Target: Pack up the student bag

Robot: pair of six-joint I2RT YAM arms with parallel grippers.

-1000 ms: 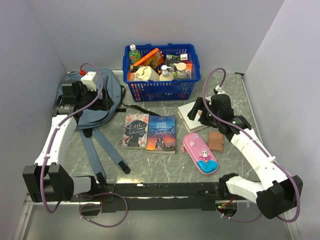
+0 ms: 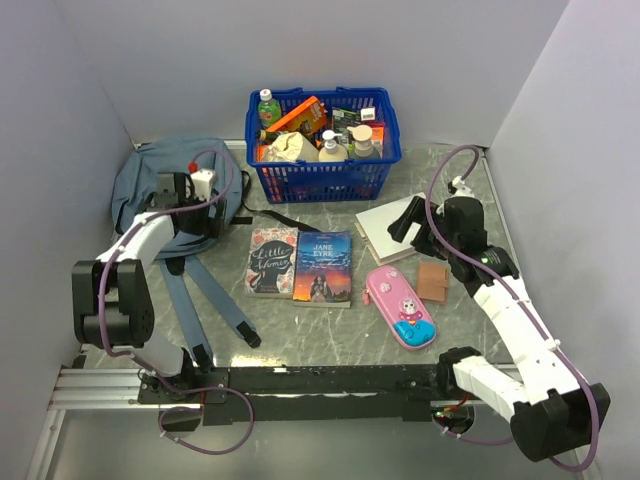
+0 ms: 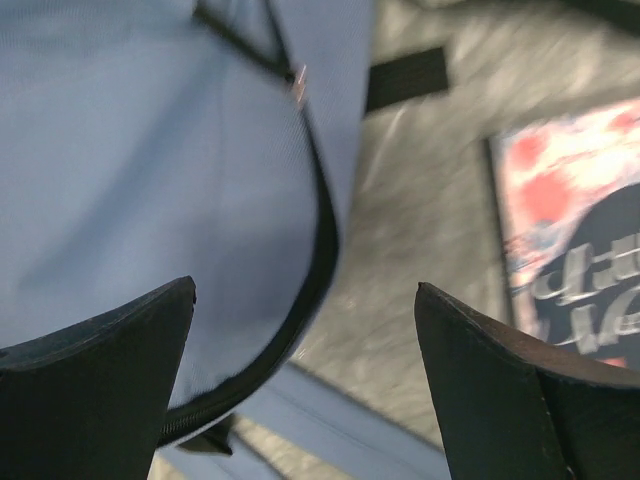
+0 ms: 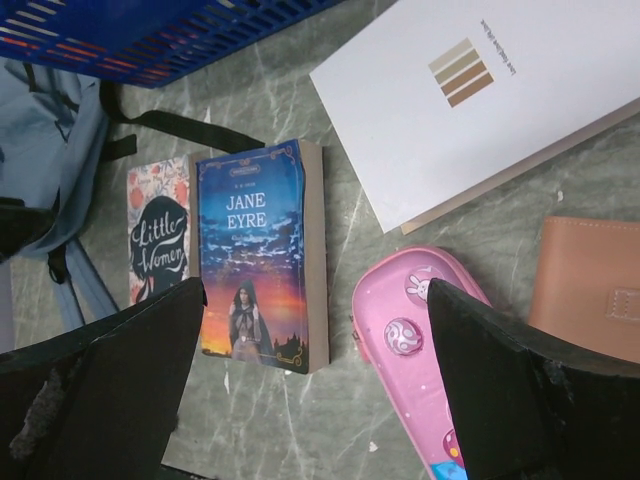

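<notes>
A blue-grey backpack (image 2: 150,175) lies at the left, straps toward the front. My left gripper hangs open low over its right side. My right gripper is open, above the right part of the table. In the middle lie two books, Little Women (image 2: 270,262) and Jane Eyre (image 2: 322,268). To their right are a pink pencil case (image 2: 399,305), white books or notebooks (image 4: 480,90) and a tan leather item (image 4: 585,280), partly out of view in the right wrist view.
A blue basket (image 2: 322,180) full of bottles and boxes stands at the back centre. Grey walls enclose both sides and the back. Bare table (image 2: 280,340) shows in front of the books.
The left arm has drawn down toward the front and its gripper sits lower over the backpack. The right arm has shifted slightly right. The objects are unmoved.
</notes>
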